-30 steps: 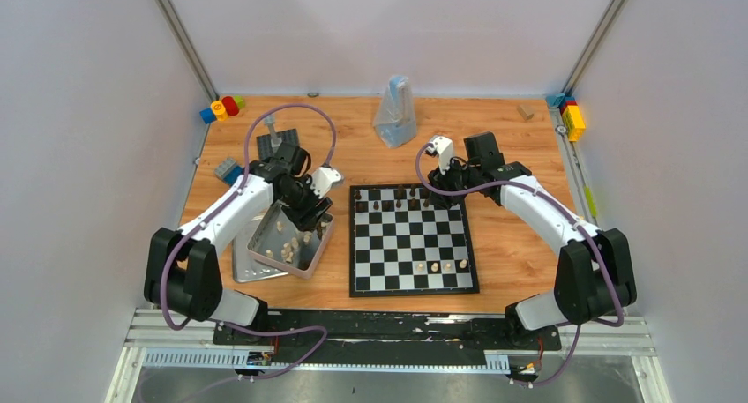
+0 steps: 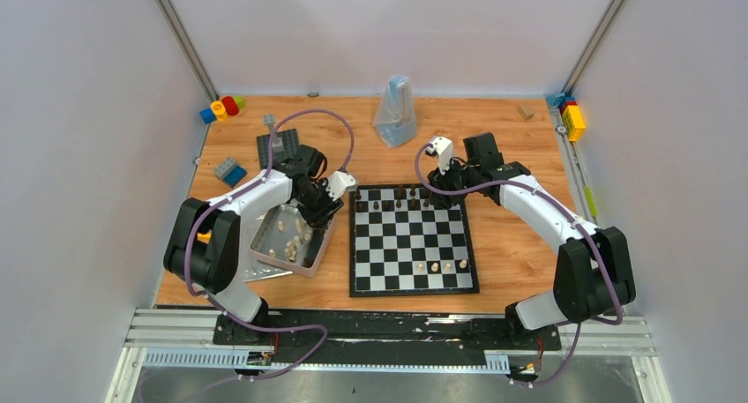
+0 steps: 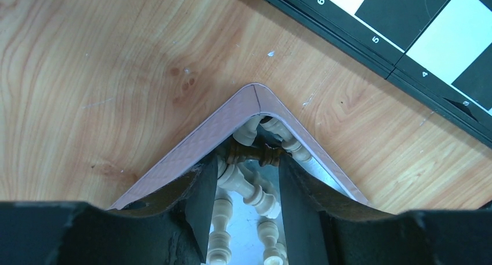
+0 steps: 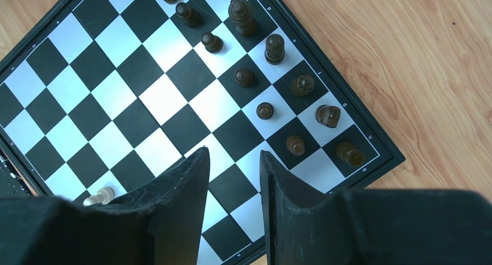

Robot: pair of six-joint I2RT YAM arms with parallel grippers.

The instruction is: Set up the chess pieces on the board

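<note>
My left gripper is part open, its fingertips down in the pink box (image 3: 191,143) around a dark brown piece (image 3: 246,152) lying among several white pieces (image 3: 220,236); whether it touches that piece I cannot tell. The chessboard (image 2: 412,244) carries dark pieces (image 4: 243,15) along its far rows and a few white pieces (image 2: 435,266) near the front. My right gripper is part open above the board's far right, with nothing between its fingers.
A plastic bag (image 2: 395,116) stands at the back middle. Toy bricks (image 2: 230,106) sit at both back corners, and a metal tray (image 2: 247,275) lies under the box. Bare table surrounds the board's back and right side.
The left arm has moved right and slightly back, lowering its gripper toward the right part of the box. The right arm has stayed still.
</note>
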